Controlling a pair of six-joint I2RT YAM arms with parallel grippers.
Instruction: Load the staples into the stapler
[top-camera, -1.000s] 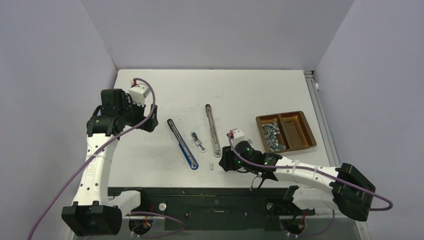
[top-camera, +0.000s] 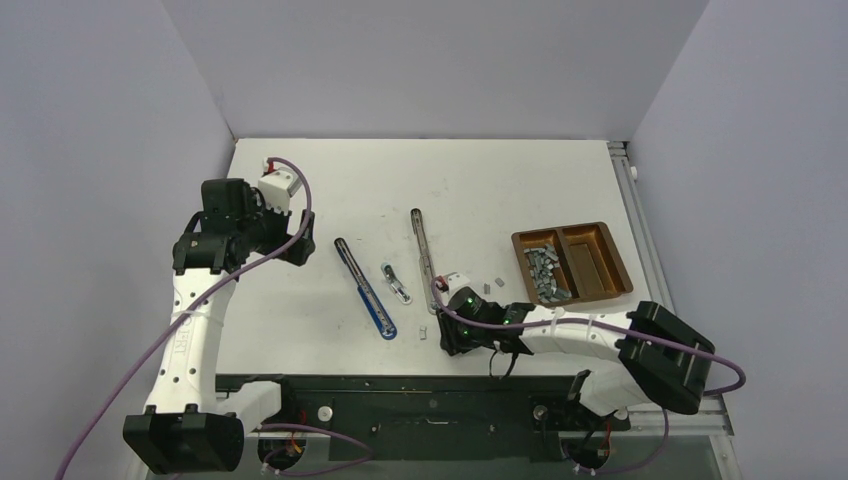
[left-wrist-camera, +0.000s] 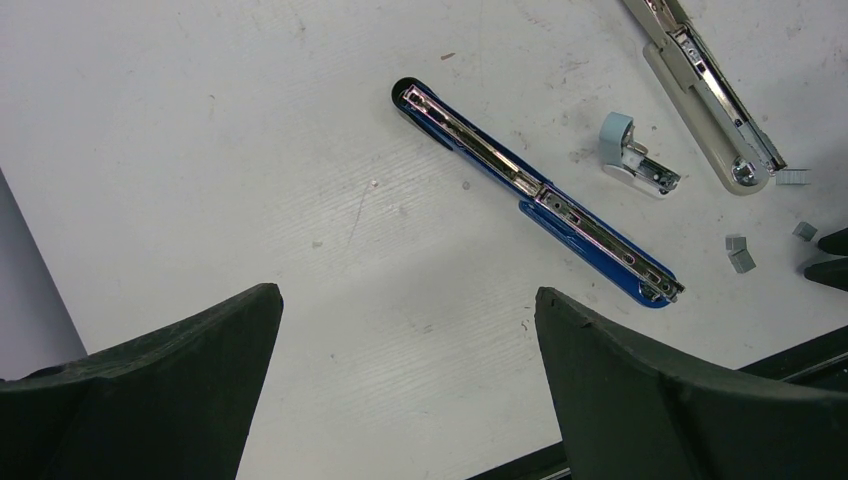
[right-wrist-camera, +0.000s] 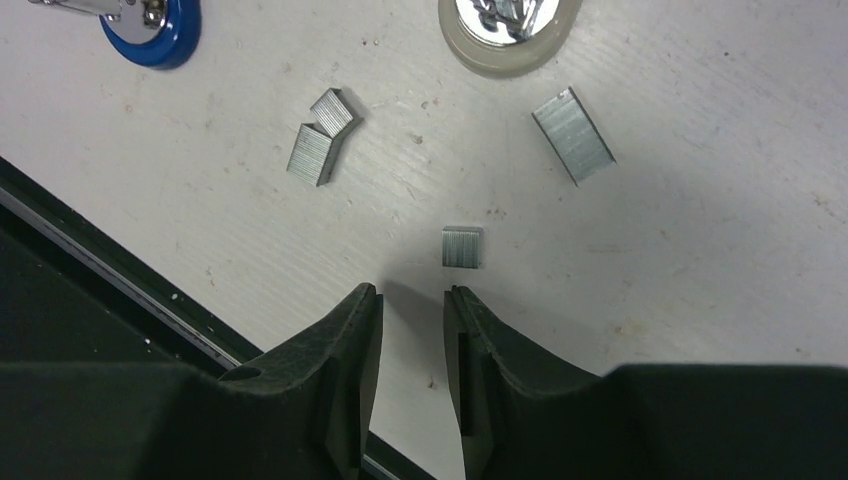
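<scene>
Three staplers lie on the table: blue (top-camera: 365, 290), beige (top-camera: 424, 255), small light-blue (top-camera: 395, 285), each appearing opened out. Small staple strips (right-wrist-camera: 311, 155) lie below them, with a longer strip (right-wrist-camera: 573, 135) and a short one (right-wrist-camera: 461, 247) just beyond my right gripper. That gripper is low over the table, fingertips a short gap apart, nothing seen between them. My left gripper is open and empty above the table's left side.
A brown two-compartment tray (top-camera: 592, 260) at the right holds many staple strips in its left compartment. The back of the table is clear; a dark edge runs along the front.
My right arm has shifted left along the front of the table, its gripper now low by the small staple strips. The left arm and staplers have not visibly moved.
</scene>
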